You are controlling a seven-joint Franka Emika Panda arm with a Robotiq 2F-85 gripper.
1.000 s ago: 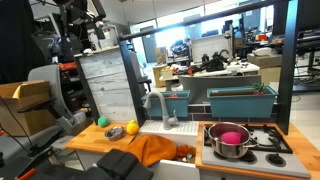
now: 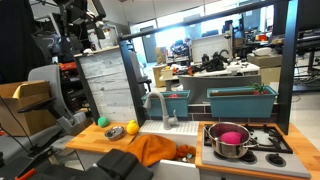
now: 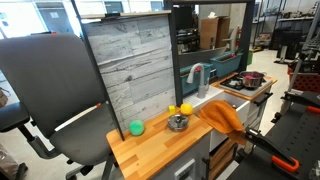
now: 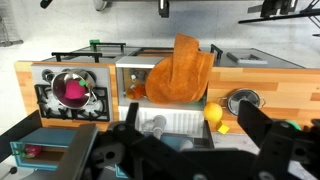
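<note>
High above the counter, my gripper stands open, its two dark fingers wide apart at the bottom of the wrist view with nothing held. Below it an orange cloth (image 4: 180,78) drapes over the sink area and the counter's front edge. A metal pot (image 4: 72,90) with a pink thing (image 4: 75,90) inside sits on the stove (image 4: 93,77). On the other side of the sink are a small metal bowl (image 2: 116,133), a yellow-orange round object (image 2: 132,127) and a green round object (image 2: 102,121).
A grey faucet (image 2: 161,105) rises behind the sink. Blue-green bins (image 2: 240,106) hang from a rail at the back. A grey panel (image 3: 132,70) stands upright behind the counter's bowl end. Below the cloth, an open drawer (image 2: 186,152) shows.
</note>
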